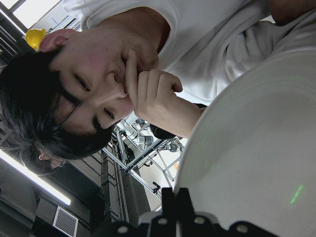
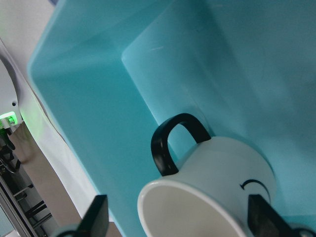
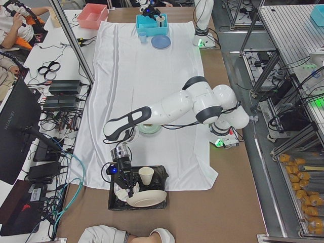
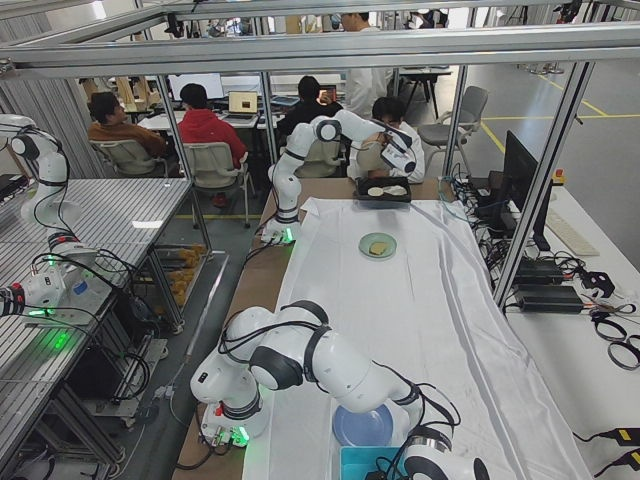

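My left gripper [image 3: 129, 187] is over the black tray [image 3: 162, 177], shut on the rim of a white oval plate [image 3: 147, 200], which fills much of the left wrist view [image 1: 252, 143]. A cream cup [image 3: 146, 174] and another white dish sit in the tray. My right gripper is open over the turquoise bin [image 2: 98, 108], its fingertips either side of a white mug [image 2: 217, 173] with a black handle, standing upright.
A green plate [image 4: 378, 246] lies on the white cloth between the arms. A blue plate [image 3: 161, 42] and blue cup [image 3: 143, 36] stand by the bin. A person sits close behind the black tray.
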